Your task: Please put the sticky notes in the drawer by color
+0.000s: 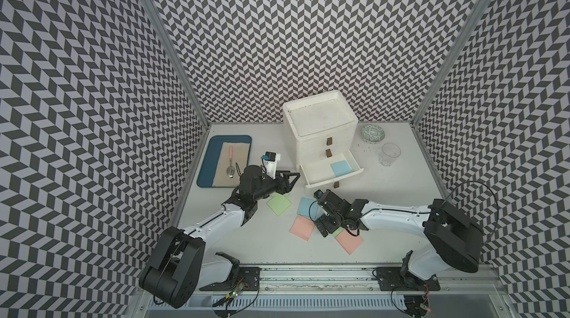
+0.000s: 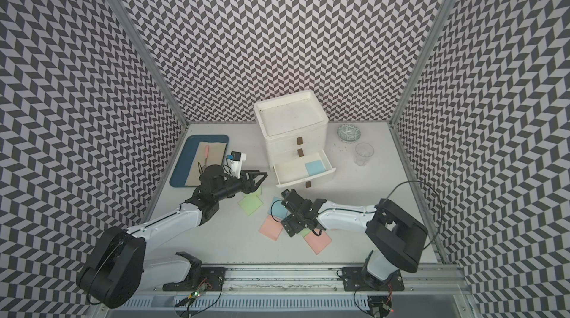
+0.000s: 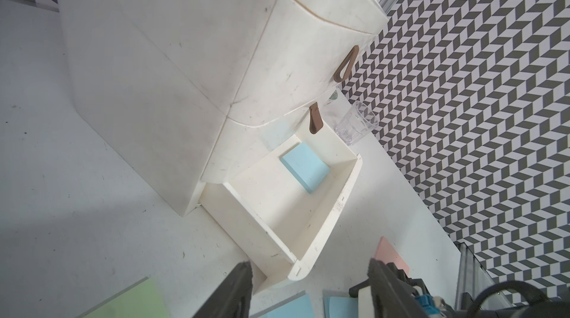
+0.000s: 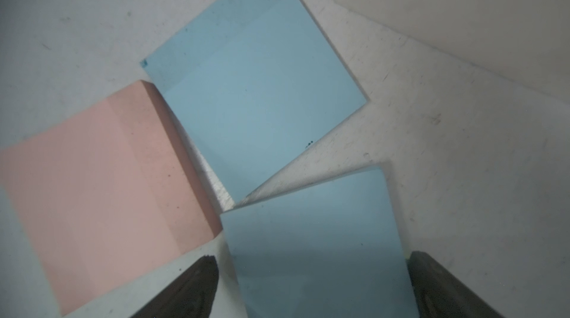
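Observation:
The bottom drawer of the white cabinet is pulled out, and a blue note pad lies in its far right corner. On the table, a green pad lies left, with a blue pad and a pink pad to its right. A second blue pad sits between the fingers of my open right gripper. Another pink pad and a partly covered green pad are by the right arm. My left gripper is open and empty, left of the drawer.
A blue tray with a cloth and a pink-handled spoon stands at left. A clear cup and a patterned bowl are right of the cabinet. The table's front right is mostly free.

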